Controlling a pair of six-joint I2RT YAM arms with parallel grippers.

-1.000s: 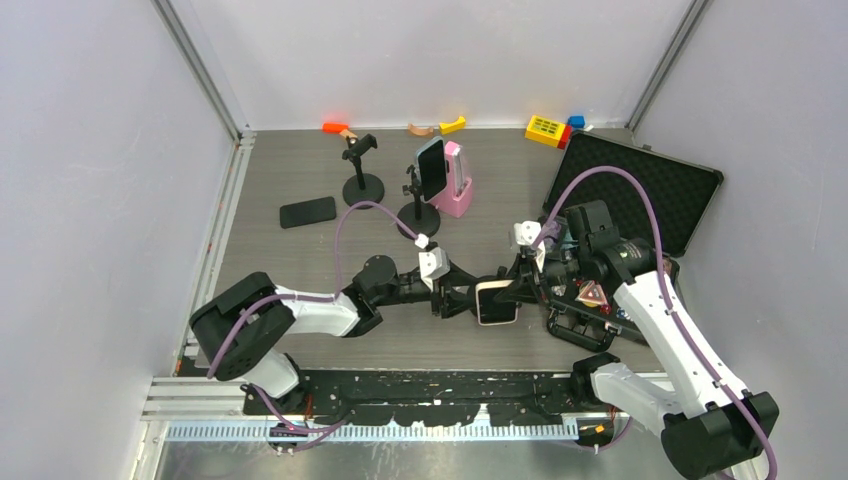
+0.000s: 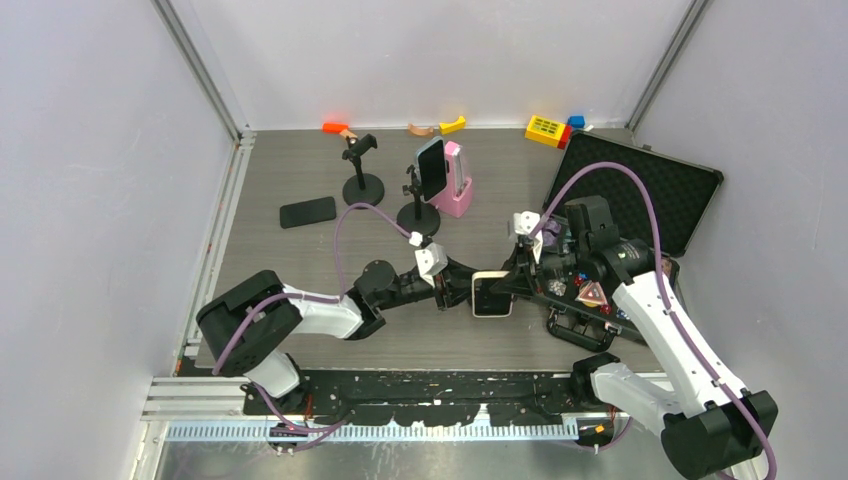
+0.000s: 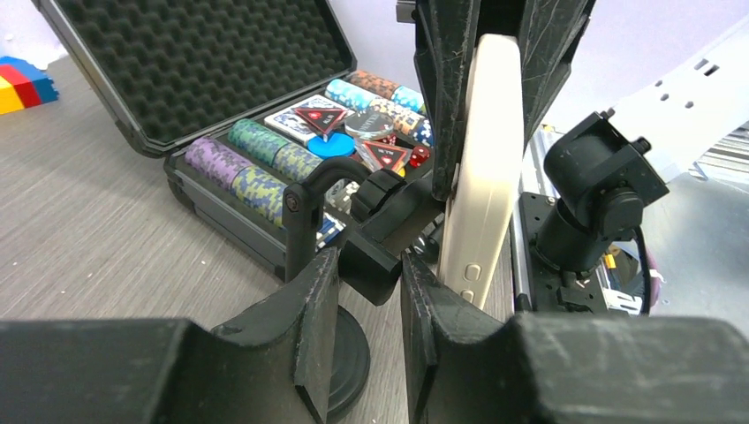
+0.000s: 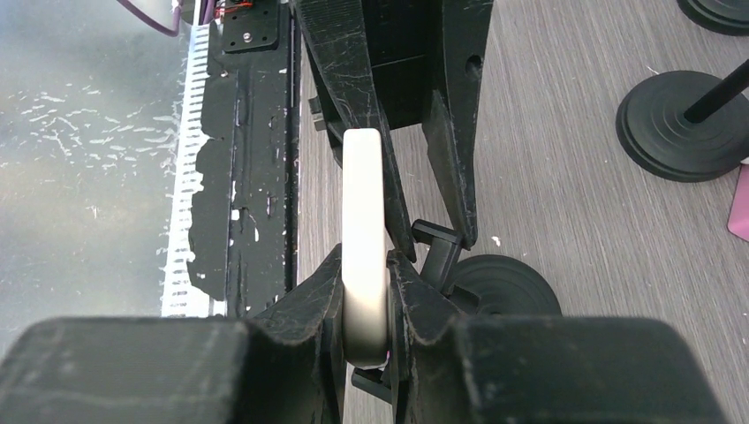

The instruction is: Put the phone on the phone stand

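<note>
A phone with a cream frame (image 2: 492,295) is held by my right gripper (image 2: 510,275), its edge between the fingertips in the right wrist view (image 4: 363,247). Just left of it, my left gripper (image 2: 462,280) is at a phone stand, whose black holder (image 3: 366,265) sits at its fingertips; the fingers look nearly closed, but whether they grip it cannot be told. In the left wrist view the phone (image 3: 477,168) stands on edge beside that holder. The stand's round base (image 4: 499,283) rests on the table beneath.
Two other stands (image 2: 362,188), one holding a phone (image 2: 432,165), a pink holder (image 2: 455,195) and a loose black phone (image 2: 307,212) are at the back. An open case (image 2: 630,185) of chips lies right. Toy blocks (image 2: 545,130) line the back edge.
The phone in my right gripper has shifted slightly left and toward the back edge, nearer my left gripper. My left arm has moved very slightly.
</note>
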